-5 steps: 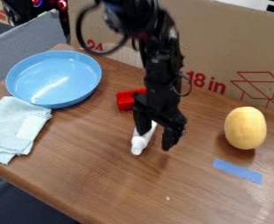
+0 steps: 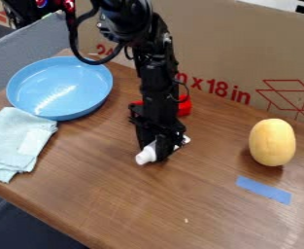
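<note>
My black gripper (image 2: 159, 140) points down at the middle of the wooden table, shut on a white object (image 2: 147, 155) that lies at the tabletop, partly hidden behind the fingers. Behind the arm sits a red object (image 2: 182, 103), largely covered by it.
A blue plate (image 2: 58, 85) and a pale folded cloth (image 2: 15, 143) are on the left. A yellow oval object (image 2: 272, 142) stands on the right, above a blue tape strip (image 2: 263, 190). A cardboard box (image 2: 232, 49) forms the back. The front of the table is clear.
My gripper has moved down and slightly left and has shut on the white object, which now lies more crosswise and a little farther back.
</note>
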